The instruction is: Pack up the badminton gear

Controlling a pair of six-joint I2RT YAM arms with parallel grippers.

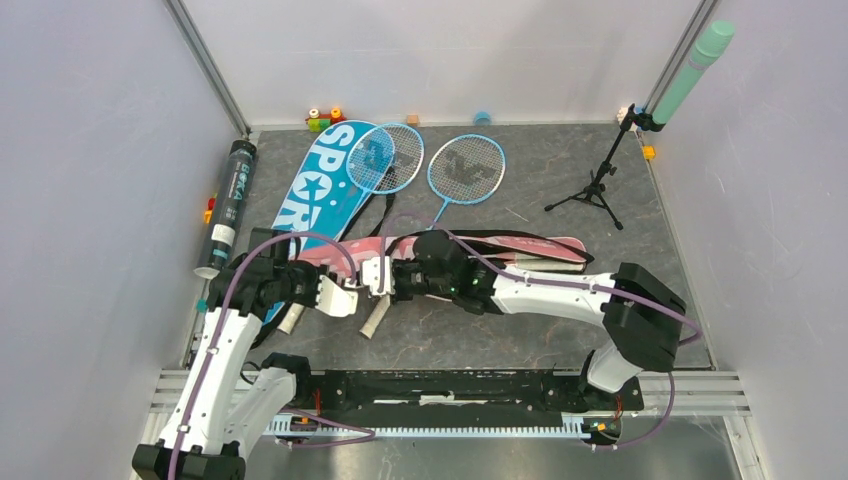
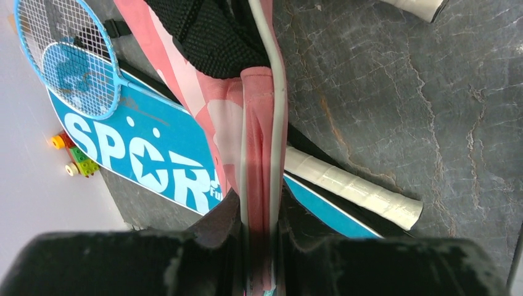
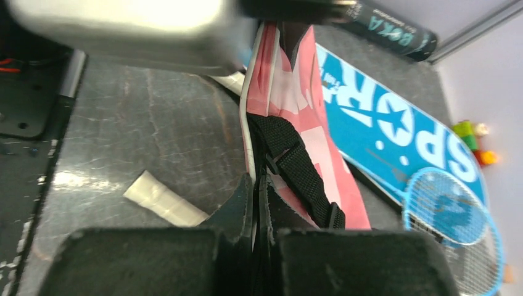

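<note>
A pink and white racket bag (image 1: 562,244) with black inner fabric lies across the middle of the floor in the top view. My left gripper is shut on the bag's narrow end, whose folded pink cloth and pale piping run between its fingers. Close beside it, my right gripper is shut at the bag's edge. The pale piping reaches its fingertips; whether any is pinched I cannot tell. Two blue rackets (image 1: 466,170) lie behind the bag, one on the blue SPORT bag (image 1: 312,182). A pale handle (image 3: 161,198) lies on the floor in front.
A black shuttle tube (image 1: 230,205) lies along the left wall. On the right, a black tripod (image 1: 600,182) stands near a leaning green tube (image 1: 690,75). Toy blocks (image 1: 325,119) sit by the back wall. Bare floor lies right of the rackets.
</note>
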